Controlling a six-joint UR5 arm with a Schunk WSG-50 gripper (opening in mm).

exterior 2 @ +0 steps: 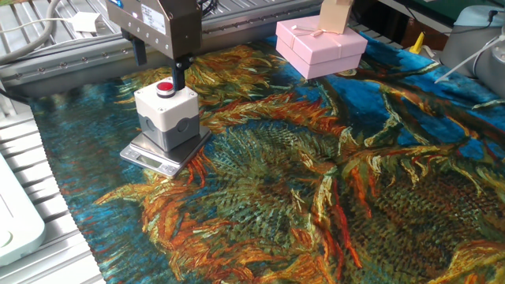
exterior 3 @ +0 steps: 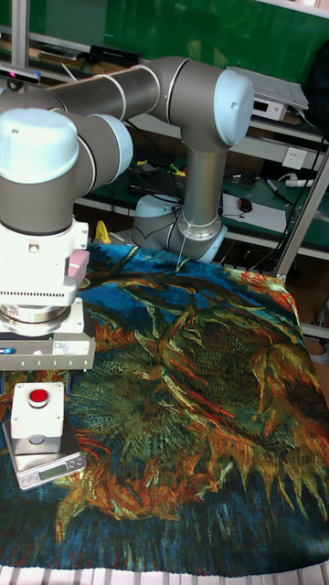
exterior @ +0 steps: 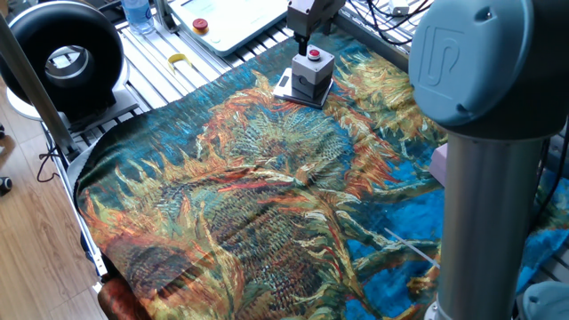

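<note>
A white-and-grey button box [exterior 2: 167,118] with a red button [exterior 2: 165,88] on top stands upright on a small digital scale [exterior 2: 150,162]. In exterior view 1, the box [exterior: 313,73] and scale [exterior: 286,87] lie at the far end of the cloth. My gripper [exterior 2: 159,76] hangs over the box's far side, its two dark fingers [exterior 2: 181,72] well apart. It is open, and no object shows held between them. Whether a fingertip touches the box cannot be told. From exterior view 3, the gripper body [exterior 3: 44,341] is just behind the box [exterior 3: 37,420], hiding most of the fingers.
A sunflower-print cloth [exterior 2: 260,181] covers the table, its middle largely clear. A pink gift box [exterior 2: 319,51] with a tan block [exterior 2: 335,16] on top sits at the back. A pale tray [exterior: 236,22] with a red knob and a black ring-shaped device [exterior: 67,58] stand beyond the cloth.
</note>
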